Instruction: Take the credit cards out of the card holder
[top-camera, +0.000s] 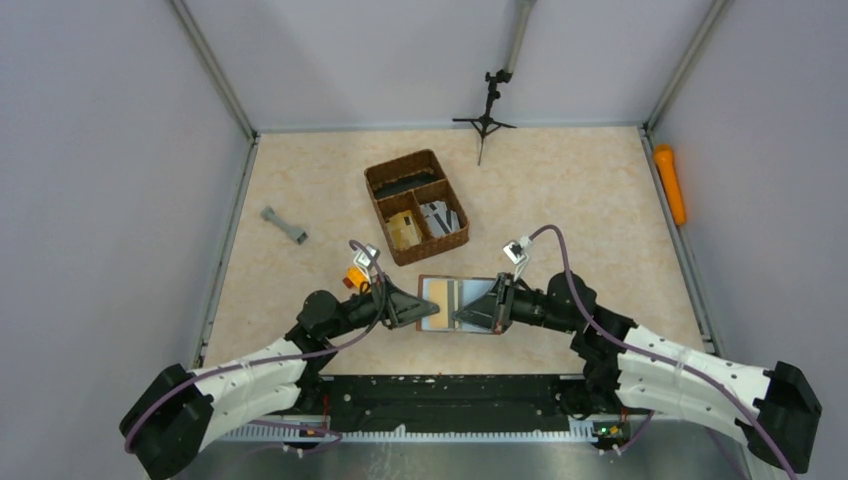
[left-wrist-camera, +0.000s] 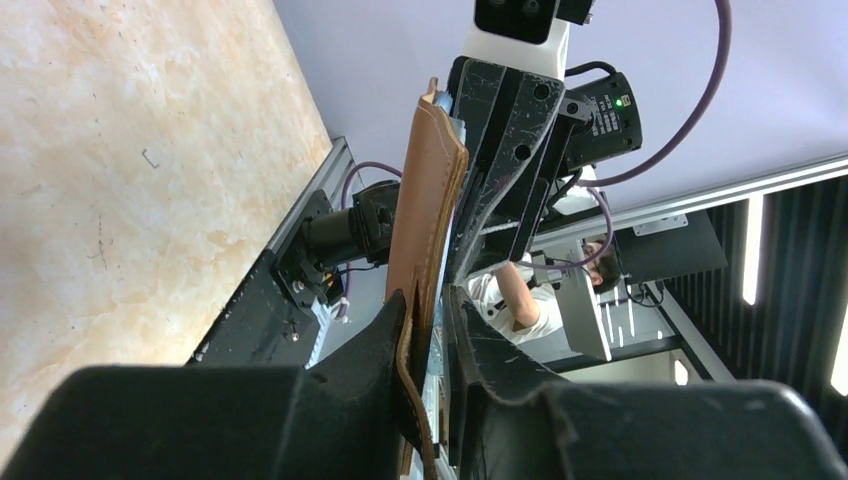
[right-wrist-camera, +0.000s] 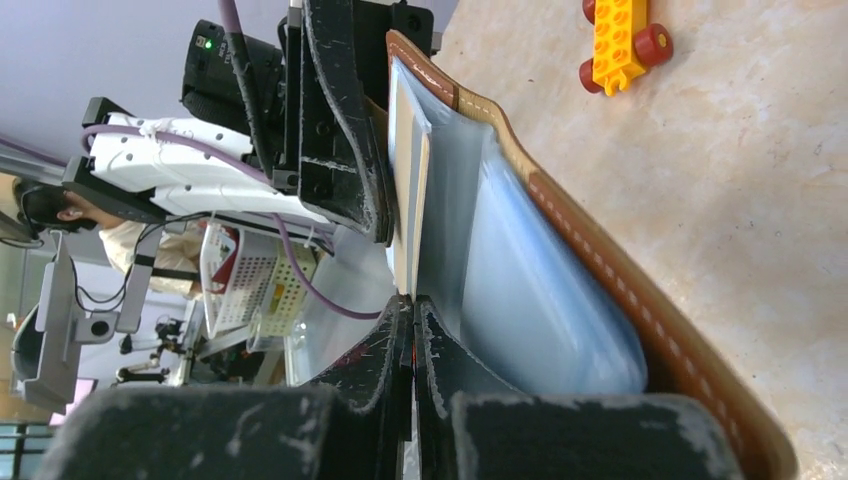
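Observation:
The brown card holder (top-camera: 424, 325), with clear bluish sleeves, is spread between both arms in the top view. My left gripper (top-camera: 431, 309) is partly open around the holder's edge; the left wrist view shows the brown cover (left-wrist-camera: 428, 175) between the parted fingers. A gold card with a grey stripe (top-camera: 437, 291) lies in the holder. Seen nearly edge-on in the right wrist view, this gold card (right-wrist-camera: 405, 165) has its near corner at my right gripper, whose fingers are closed on it. The contact itself is partly hidden by the fingertips.
Behind the holder stands a brown basket (top-camera: 458, 240) with several gold and silver cards in its front compartments. A yellow toy car (right-wrist-camera: 618, 40) sits near the left gripper. A grey tool (top-camera: 285, 226) lies further left. Table is clear at right.

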